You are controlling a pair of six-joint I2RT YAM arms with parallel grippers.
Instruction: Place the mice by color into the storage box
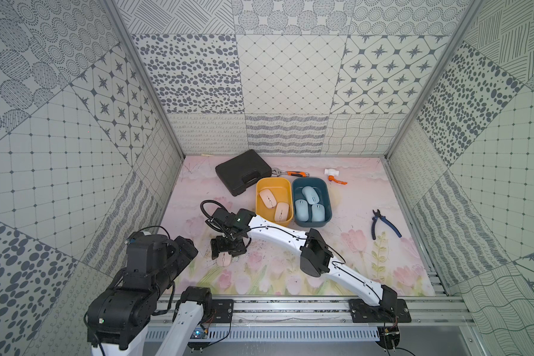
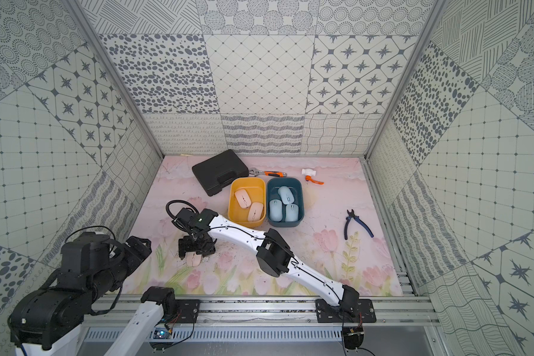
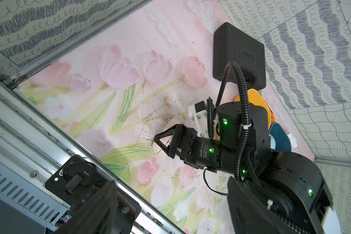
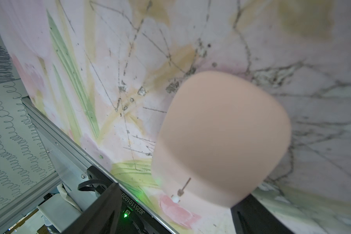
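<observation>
A pale pink mouse lies on the table at the front left, partly covered by my right gripper in the left wrist view. In the right wrist view its lower end reaches between the right fingers, which stand part open on either side. Two pink mice [image 1: 267, 198] rest in the yellow box [image 1: 274, 179]. Several blue mice [image 1: 310, 194] lie in the teal box [image 1: 311, 225] beside it. Off the table's front left side, my left gripper is open and empty.
Behind the boxes are a black case [image 1: 243, 171], an orange-handled wrench [image 1: 295, 173] and a white-headed hammer [image 1: 332, 172]. Pliers [image 1: 384, 223] lie at the right. The right arm crosses the front middle of the table; the right front is mostly clear.
</observation>
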